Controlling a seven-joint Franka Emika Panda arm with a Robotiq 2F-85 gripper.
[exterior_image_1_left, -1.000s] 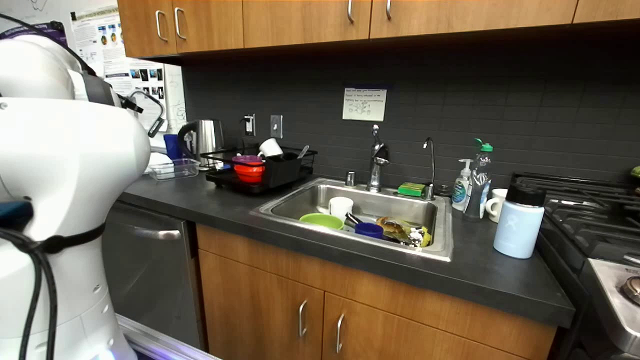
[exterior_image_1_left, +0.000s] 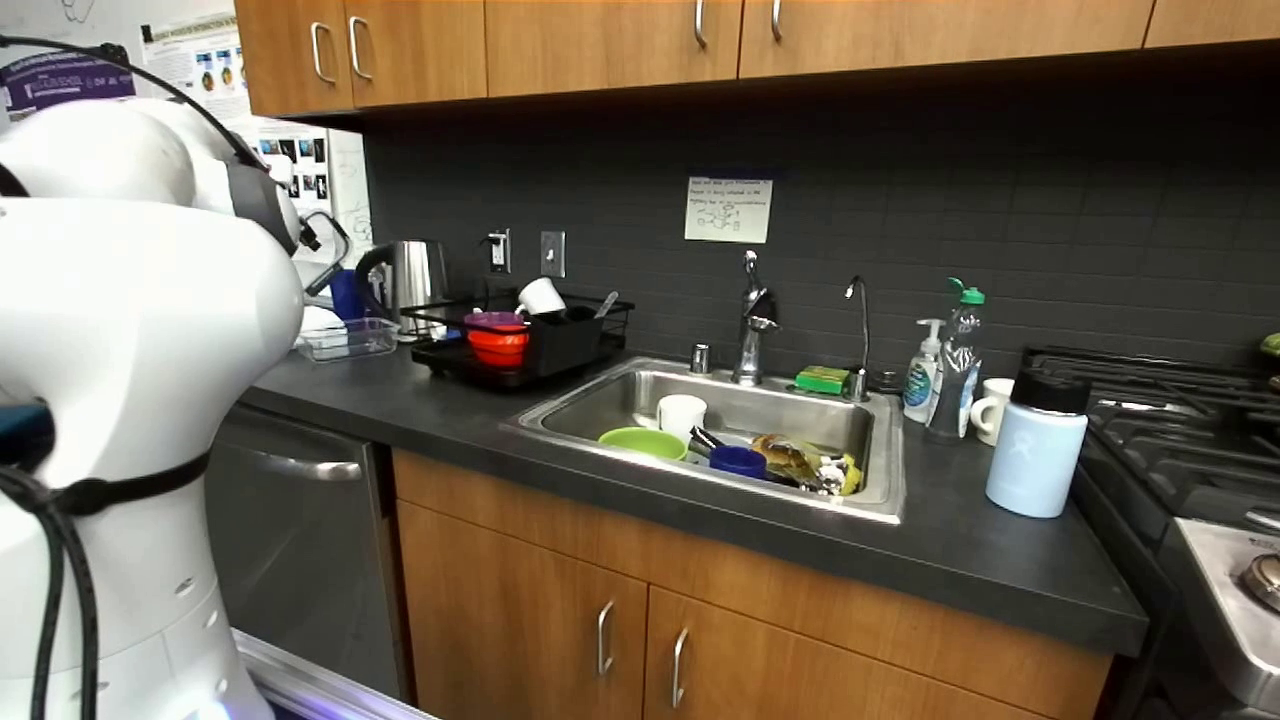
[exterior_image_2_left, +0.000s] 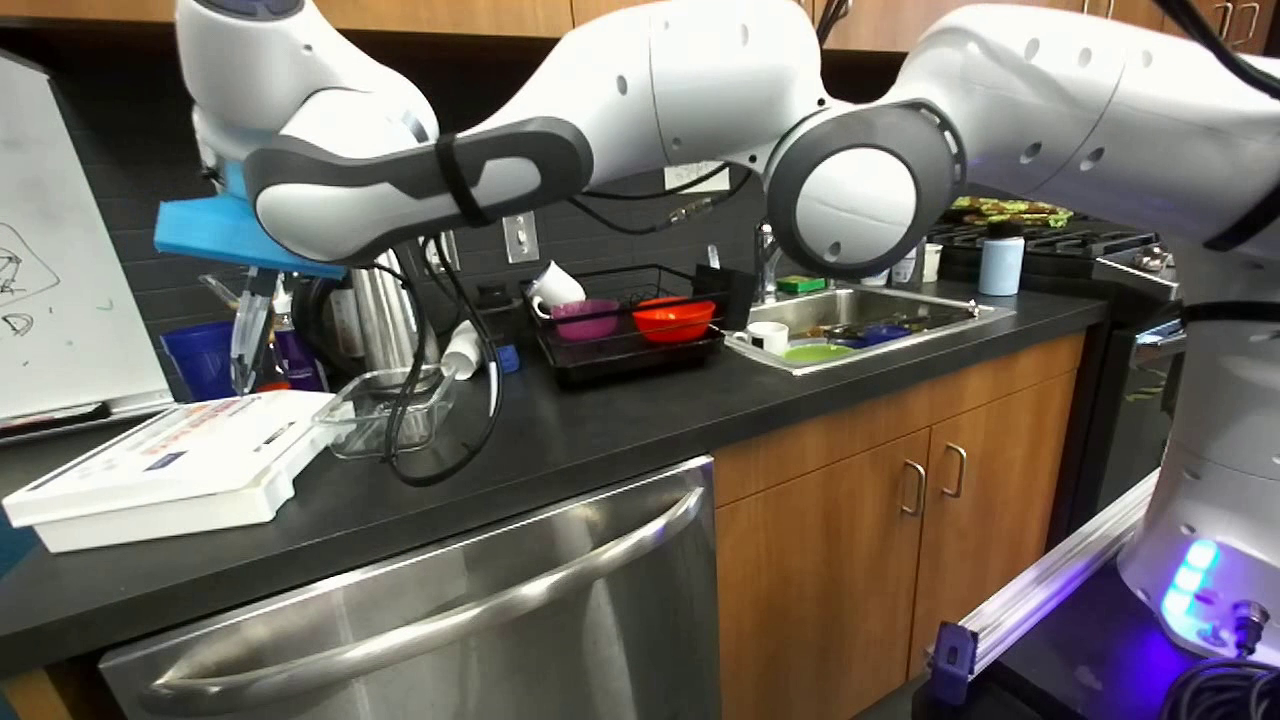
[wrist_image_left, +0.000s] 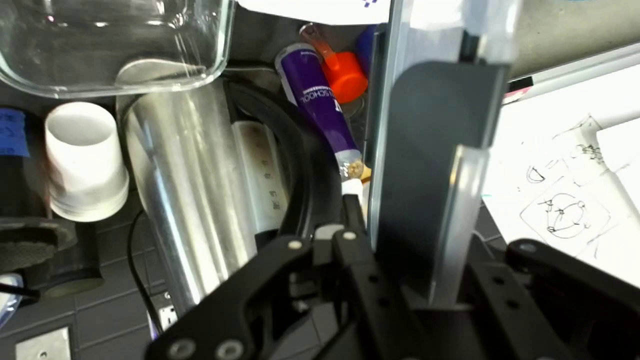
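My gripper is shut on a long clear plastic piece (wrist_image_left: 474, 24), which looks see-through with a dark grey part along it. What exactly it is, I cannot tell. In exterior view 2 the clear piece (exterior_image_2_left: 250, 336) hangs below the gripper at the left, in front of the back wall and above the counter. Below it and nearer the camera lies a flat white box (exterior_image_2_left: 180, 456). The gripper itself is out of sight in exterior view 1.
A steel kettle (wrist_image_left: 186, 192), a glass dish (wrist_image_left: 222, 36), stacked white cups (wrist_image_left: 84, 162) and a purple bottle (wrist_image_left: 318, 99) crowd this end of the counter. The dish rack (exterior_image_2_left: 624, 366) stands beside the sink (exterior_image_1_left: 888, 480). Bare counter lies ahead of the rack.
In exterior view 1 the upper arm and its wrist cable have shifted rightward and slightly down. The things on the counter and in the sink stand as before.
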